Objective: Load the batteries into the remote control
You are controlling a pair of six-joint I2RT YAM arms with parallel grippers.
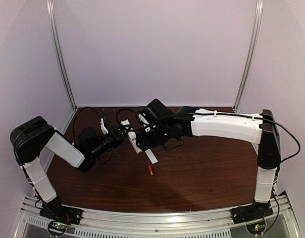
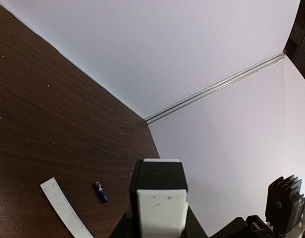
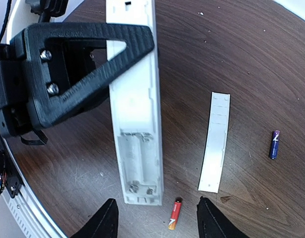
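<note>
The white remote control (image 3: 135,109) is held raised, its open battery compartment (image 3: 140,163) turned toward the right wrist view and showing no battery inside. My left gripper (image 1: 124,133) is shut on the remote; one of its black fingers (image 3: 93,84) crosses the remote's side. Below the compartment end, my right gripper stands open with nothing between its fingers. A red battery (image 3: 175,213) shows against the wood beneath it, also in the top view (image 1: 151,170). Farther right lies a blue battery (image 3: 274,145), hidden in the top view.
A narrow white strip, likely the battery cover (image 3: 214,144), lies on the dark wooden table (image 1: 207,173) between the two batteries. The table's front and right areas are clear. Pale walls enclose the back and sides. Both arms' hands are close together near the remote.
</note>
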